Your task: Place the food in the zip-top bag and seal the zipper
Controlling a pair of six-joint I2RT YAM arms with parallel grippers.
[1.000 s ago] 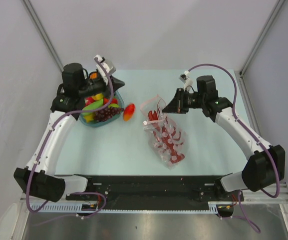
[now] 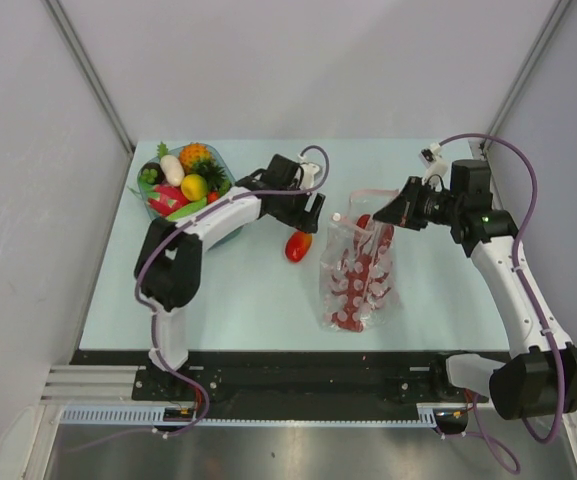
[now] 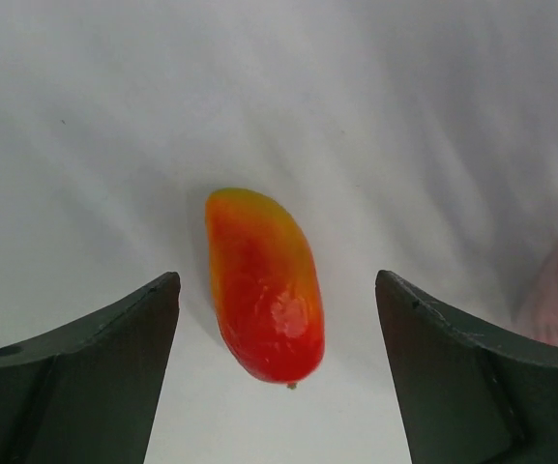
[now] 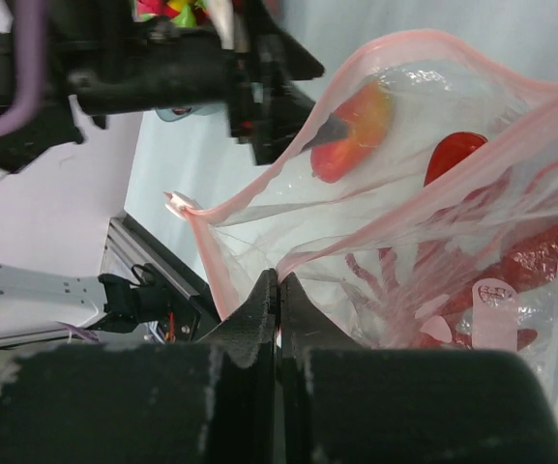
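A red-orange mango [image 3: 264, 290] lies on the table below my left gripper, which is open over it with nothing between its fingers. Just right of it, in the top view, the clear zip top bag [image 2: 356, 275] with red print stands partly raised, its mouth spread. My right gripper is shut on the bag's pink-edged rim. In the right wrist view the bag's film shows the mango [image 4: 351, 130] behind it.
A blue bowl [image 2: 226, 165] of mixed fruit and vegetables sits at the back left. The table [image 2: 128, 300] is bare at the front left and on the far right.
The right gripper and bag have moved right. The left gripper has swung right and opened over the mango, which has shifted right from beside the bowl.
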